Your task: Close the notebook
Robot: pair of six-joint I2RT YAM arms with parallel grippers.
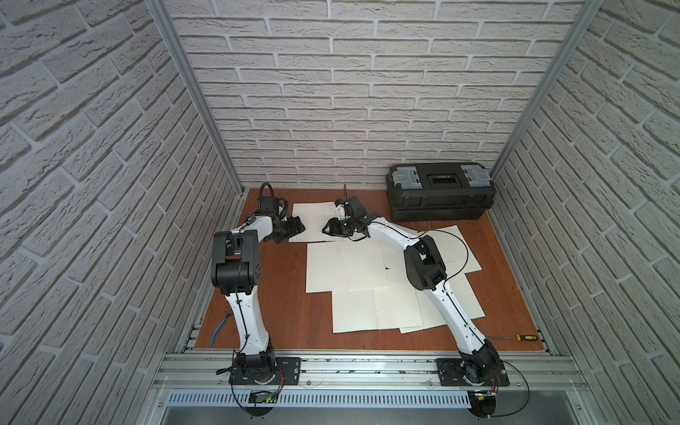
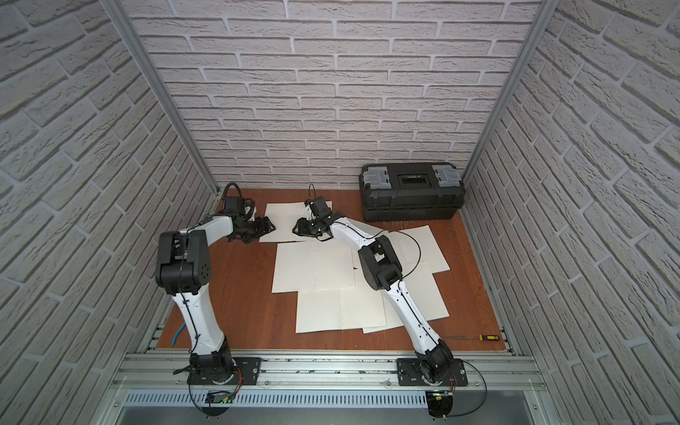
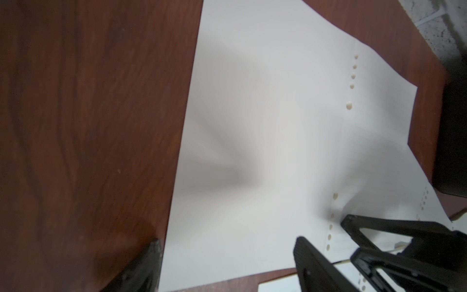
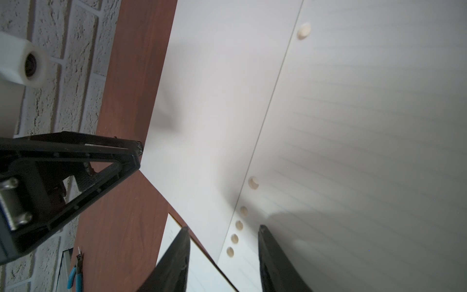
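An open notebook (image 1: 313, 214) lies flat at the table's back left, its left half bare white and its ruled page (image 4: 369, 126) on the right. At its left edge, my left gripper is open, one finger (image 3: 146, 265) by the cover's edge over bare wood and the other (image 3: 313, 267) over the white half. Whether it touches the paper cannot be made out. My right gripper stands open low over the holed centre line near the front edge. From above, the right arm hides much of the ruled page.
Several other open notebooks (image 1: 322, 269) spread across the middle and right of the table. A black toolbox (image 1: 442, 202) stands at the back right. Blue-handled pliers (image 1: 220, 327) lie front left, a yellow screwdriver (image 1: 526, 338) front right. Bare wood (image 1: 283, 311) shows at left front.
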